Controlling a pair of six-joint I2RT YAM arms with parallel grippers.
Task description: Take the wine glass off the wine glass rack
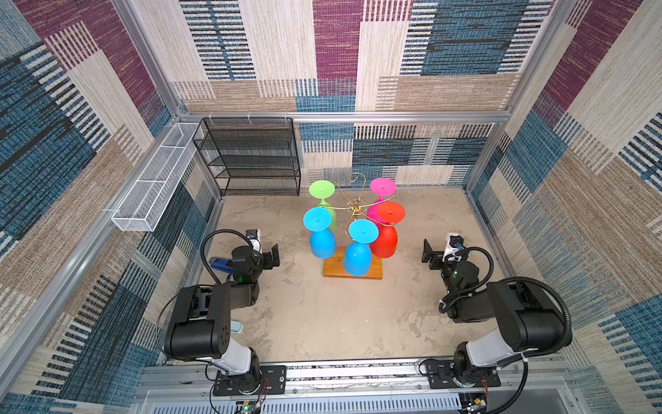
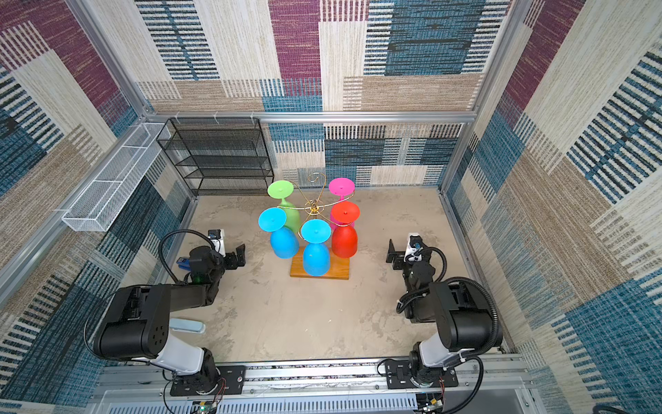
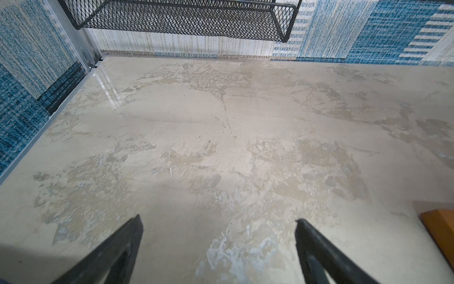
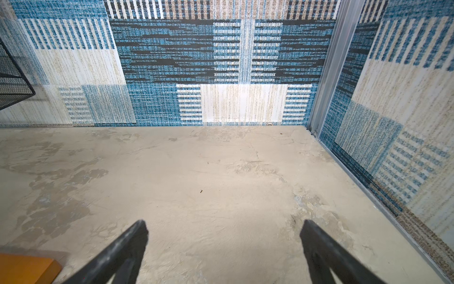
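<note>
Five plastic wine glasses hang upside down on a gold wire rack (image 1: 356,207) with a wooden base (image 1: 351,272), mid-table: green (image 1: 322,189), pink (image 1: 382,186), red (image 1: 384,241), two blue (image 1: 322,243). My left gripper (image 1: 269,255) stands open left of the rack, empty. My right gripper (image 1: 433,254) stands open to the right, also empty. Both wrist views show bare table between the fingers and a corner of the wooden base, with no glasses in view.
A black mesh shelf (image 1: 245,155) hangs at the back left, a white wire basket (image 1: 148,186) on the left wall. A blue object (image 1: 220,264) lies by the left arm. The table before and behind the rack is clear.
</note>
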